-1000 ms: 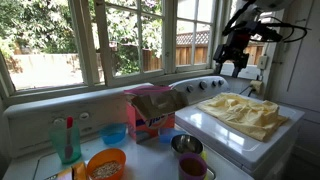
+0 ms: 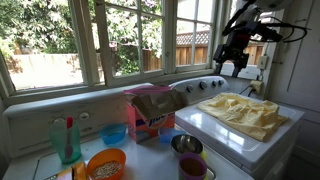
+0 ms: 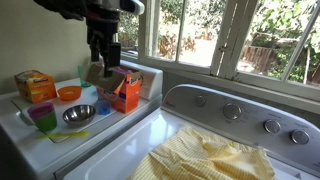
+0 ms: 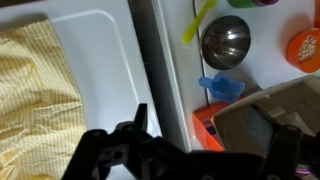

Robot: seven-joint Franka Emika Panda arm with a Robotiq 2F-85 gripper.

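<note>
My gripper (image 2: 229,68) hangs in the air above the machine tops, its two fingers apart and nothing between them. The wrist view looks down past the open fingers (image 4: 140,120) onto the gap between the two white machines. A pale yellow checked cloth (image 2: 242,115) lies rumpled on one machine. On the other stand an orange detergent box (image 3: 127,95) with an open cardboard flap, a metal bowl (image 4: 226,42), a blue scoop (image 4: 222,87) and an orange bowl of small pieces (image 2: 106,164).
A green cup (image 2: 66,143) with a red utensil, a blue bowl (image 2: 114,133) and a purple-and-green cup (image 3: 43,117) share the crowded machine. A yellow-green utensil (image 4: 199,20) lies near its edge. Bare white surface (image 3: 120,150) shows beside the cloth. Windows and control panels (image 3: 240,112) line the back.
</note>
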